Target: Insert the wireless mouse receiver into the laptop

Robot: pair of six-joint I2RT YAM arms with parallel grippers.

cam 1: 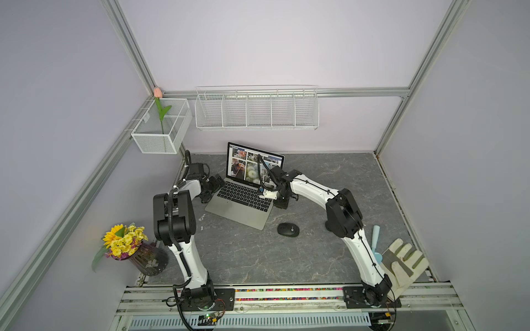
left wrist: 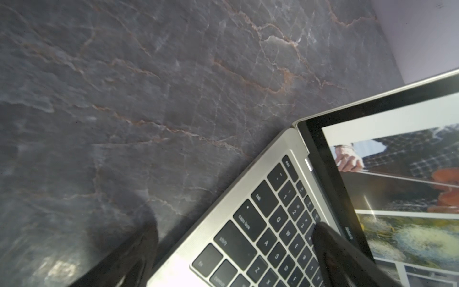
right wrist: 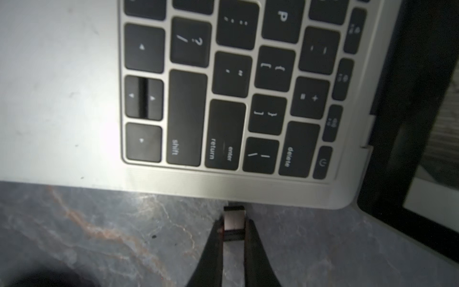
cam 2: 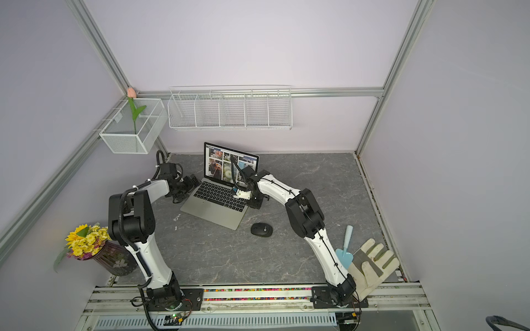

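An open laptop stands mid-table, screen lit. In the right wrist view my right gripper is shut on the small receiver, held close against the laptop's right side edge beside the enter key; whether its plug is in a port I cannot tell. My left gripper stands open at the laptop's left back corner, over the keyboard edge, holding nothing. A black mouse lies in front of the laptop.
A flower vase is at front left, a blue scoop and glove at front right. Wire baskets hang on the walls. The table's back right is clear.
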